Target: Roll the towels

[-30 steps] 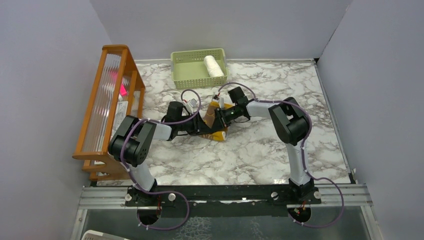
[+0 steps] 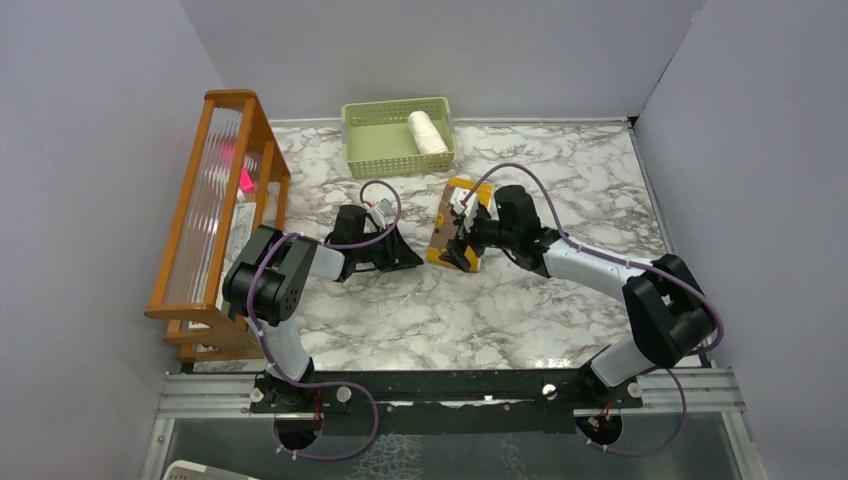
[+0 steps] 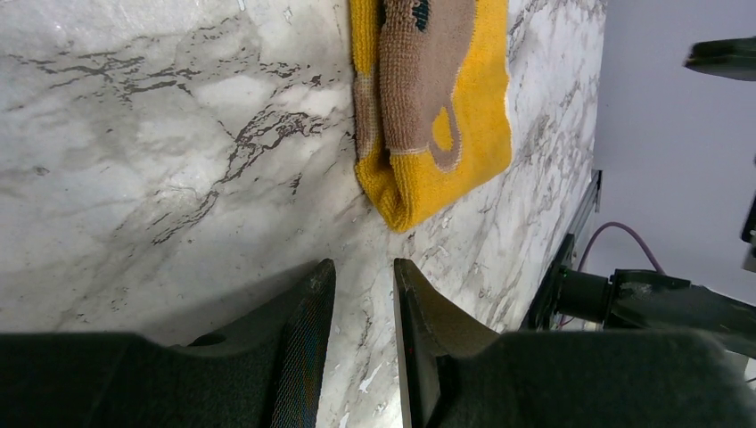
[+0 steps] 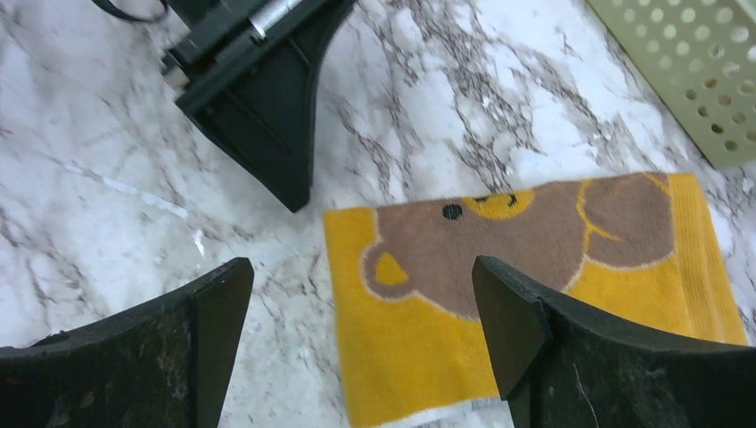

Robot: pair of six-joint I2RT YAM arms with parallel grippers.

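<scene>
A folded yellow and brown towel (image 2: 440, 228) lies flat on the marble table, right of the middle. In the left wrist view the towel's folded edge (image 3: 401, 116) shows more than one layer. My left gripper is part open, apart from the towel's near corner, with only bare table between its fingers. Over the towel (image 4: 419, 330) stands my right gripper, open, its fingers wide apart and nothing gripped. One right finger (image 4: 513, 325) covers part of the cloth. A white rolled towel (image 2: 427, 132) rests in the green basket.
The green basket (image 2: 382, 166) stands at the back, just beyond the towel. A wooden rack (image 2: 188, 200) takes up the left side, close to my left arm. Table (image 2: 480, 330) in front and at the right is clear.
My right gripper has moved to the right and opened, away from the left gripper. The towel has shifted right, clear of the left gripper. The left arm has hardly moved.
</scene>
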